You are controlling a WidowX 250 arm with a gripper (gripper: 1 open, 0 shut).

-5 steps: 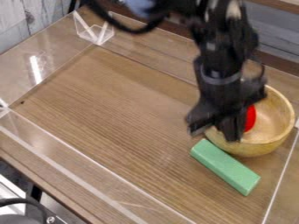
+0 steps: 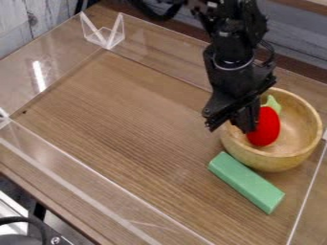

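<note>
My black gripper (image 2: 238, 119) reaches down from the top over the left part of a yellow bowl (image 2: 299, 149) at the right of the table. A red object (image 2: 266, 129) lies in the bowl, beside the gripper's fingers, with a small green item (image 2: 271, 101) behind it. Whether the fingers touch the red object cannot be told. A green block (image 2: 246, 182) lies on the table just in front of the bowl.
The wooden table (image 2: 109, 124) is clear across its middle and left. A clear wire or plastic piece (image 2: 102, 29) stands at the back left. Dark cables lie at the lower-left corner and top.
About a second ago the gripper was lower and blurred over the bowl's front. Since then it has moved up and back.
</note>
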